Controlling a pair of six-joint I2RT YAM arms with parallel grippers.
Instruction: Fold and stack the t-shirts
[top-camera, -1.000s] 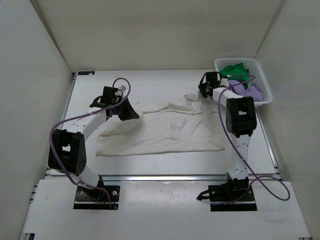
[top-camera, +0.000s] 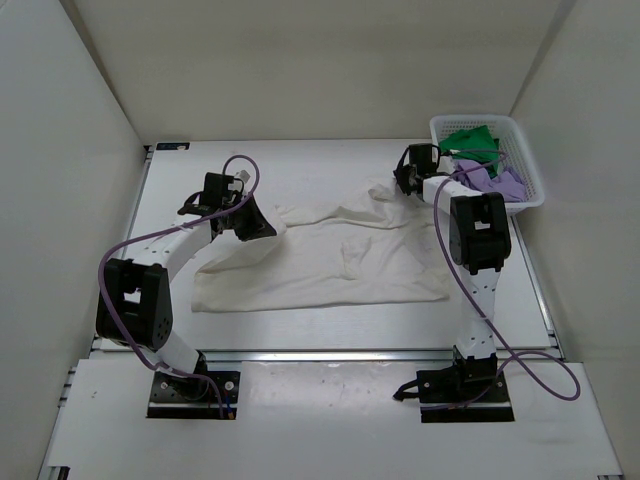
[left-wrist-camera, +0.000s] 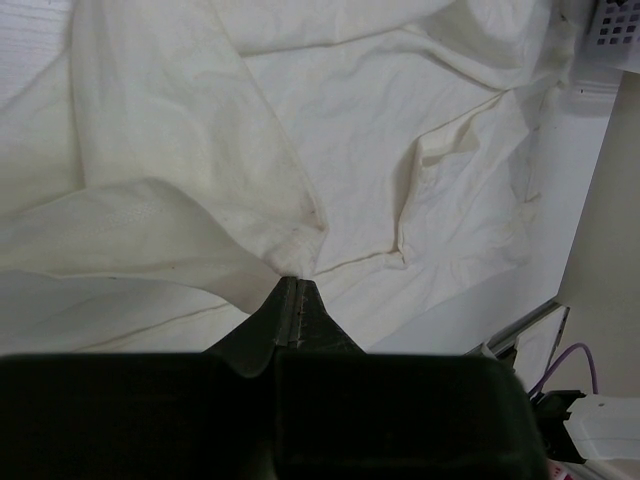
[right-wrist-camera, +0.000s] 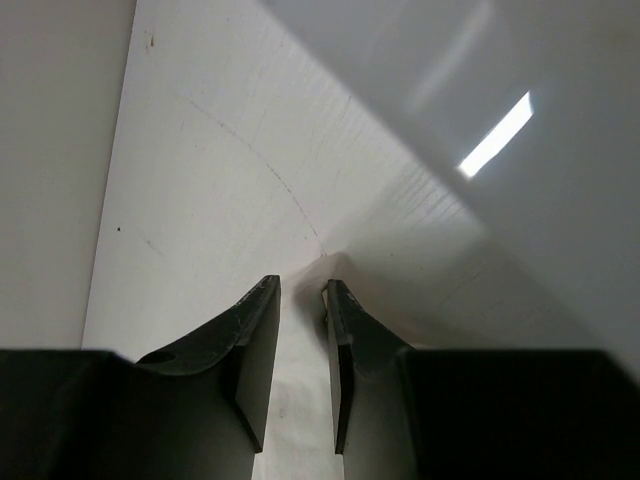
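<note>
A white t-shirt (top-camera: 310, 265) lies spread over the middle of the table, rumpled along its far side. At its left part, my left gripper (top-camera: 270, 232) is down at the cloth. In the left wrist view the left gripper has its fingertips together, and folds of the shirt (left-wrist-camera: 200, 225) gather to a point there, pinched at the tips. My right gripper (top-camera: 400, 180) is at the shirt's far right corner. Seen from the right wrist, the right gripper has its fingers slightly apart, with a raised bit of shirt (right-wrist-camera: 305, 375) showing between and beyond them.
A white basket (top-camera: 535, 172) stands at the far right, close by the right gripper, holding green cloth (top-camera: 470, 138) and purple cloth (top-camera: 500, 182). Bare table shows at the far left and along the front. Walls rise at the back and sides.
The right gripper has shifted very slightly to the left at the shirt's corner. The left arm and the shirt look the same.
</note>
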